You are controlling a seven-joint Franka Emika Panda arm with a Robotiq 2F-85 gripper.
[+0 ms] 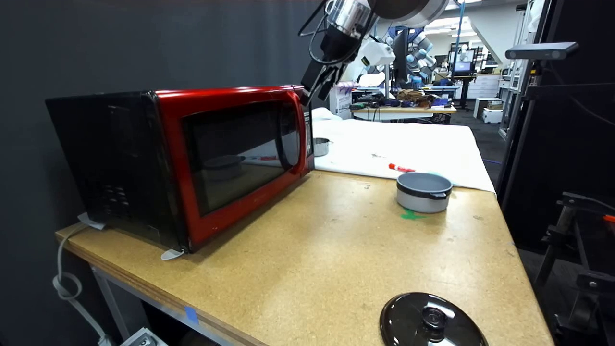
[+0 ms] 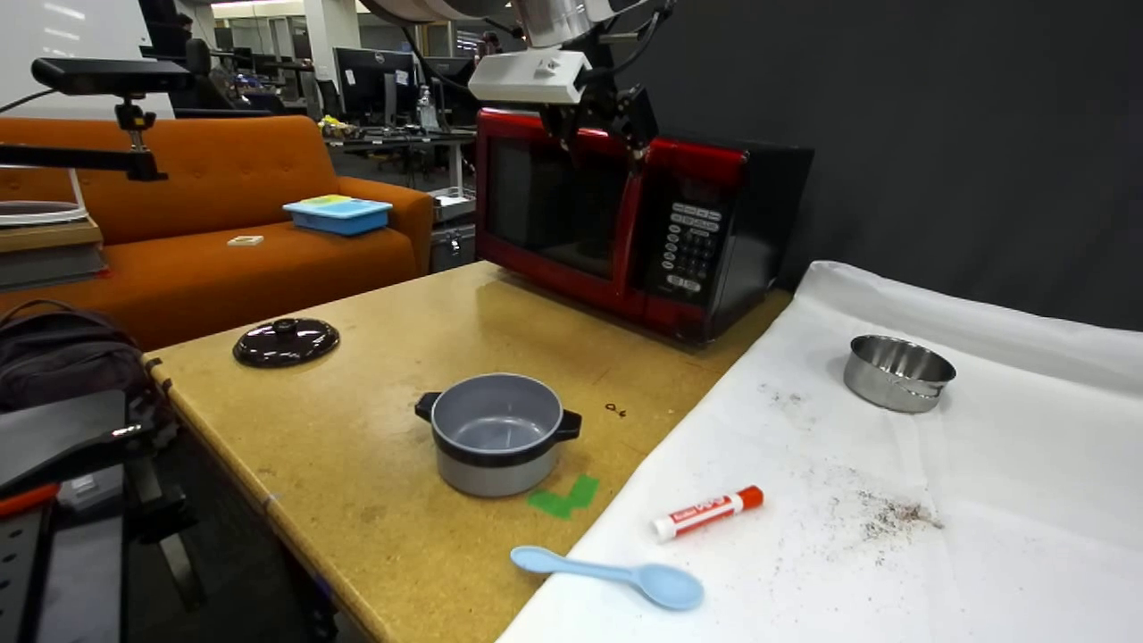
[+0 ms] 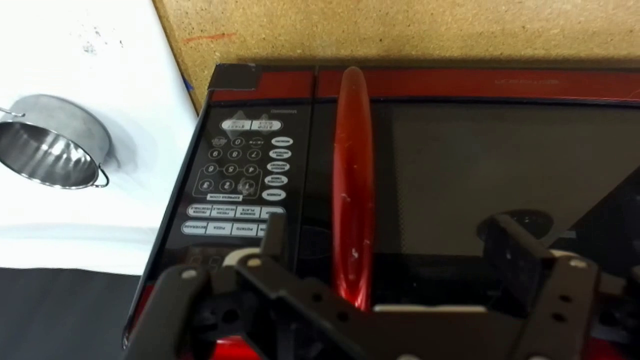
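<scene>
A red microwave (image 1: 230, 155) with its door closed stands at the back of the wooden table. Its curved red door handle (image 3: 352, 192) runs between the widely spaced fingers of my gripper in the wrist view, with one finger on the keypad side and the other over the dark window. The gripper is open and holds nothing. From the second exterior view, my gripper (image 2: 606, 155) hangs at the upper front of the microwave, near the top of the handle (image 2: 626, 236). Whether a finger touches the microwave, I cannot tell.
On the table are a grey pot (image 2: 498, 429) with black handles and a dark lid (image 2: 286, 342). A steel pan (image 2: 897, 373), a red marker (image 2: 707, 513) and a blue spoon (image 2: 611, 573) rest on or over the white cloth. Bare tabletop lies before the microwave door.
</scene>
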